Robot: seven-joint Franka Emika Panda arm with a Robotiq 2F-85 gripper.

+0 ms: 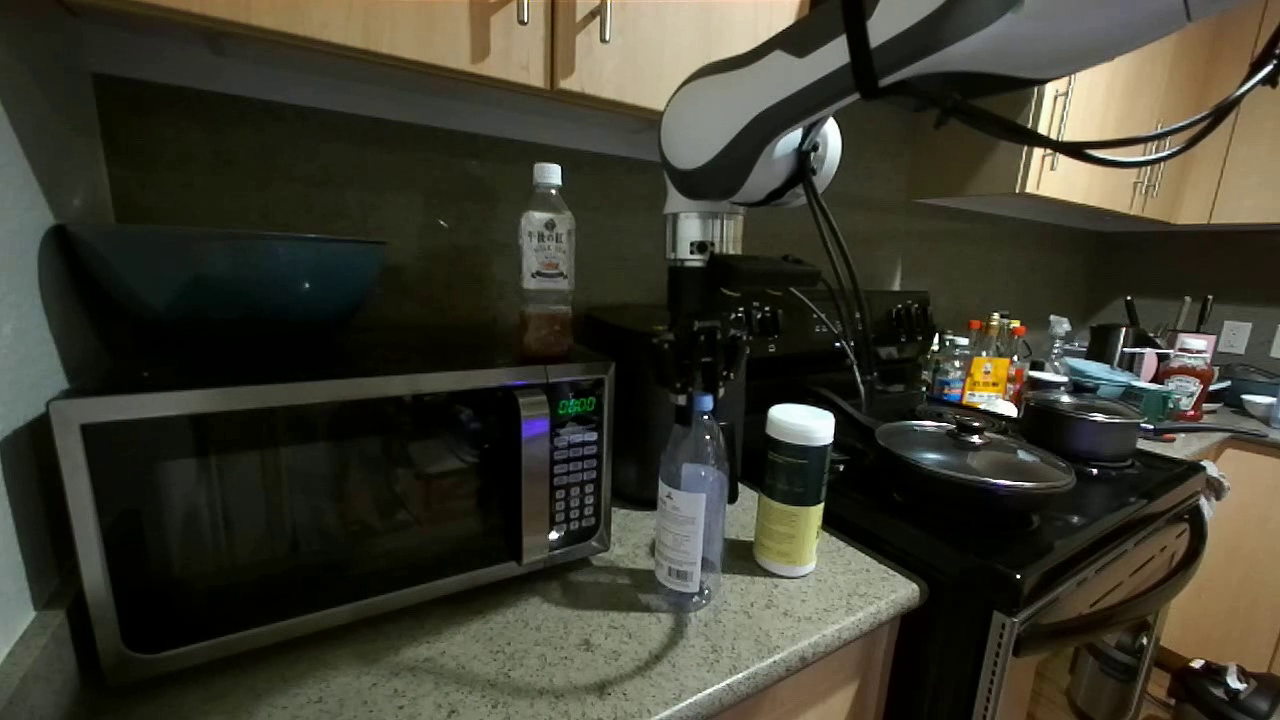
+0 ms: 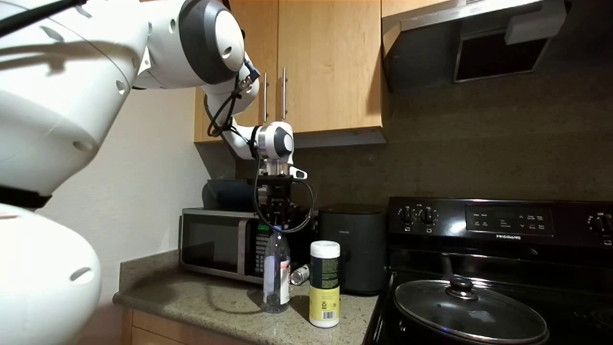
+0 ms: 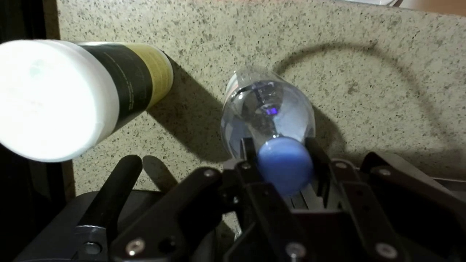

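Observation:
A clear plastic bottle with a blue cap and white label stands upright on the counter in front of the microwave's right end. My gripper points straight down over it, shut on the blue cap, one finger on either side. In the second exterior view the bottle reaches the counter, and its top is partly lost among the dark fingers. Its base touches the counter.
Close beside the bottle stands a white-lidded wipes canister. A microwave carries a tea bottle and a teal bowl. The stove with a lidded pan lies to the right. Counter in front of the microwave is otherwise clear.

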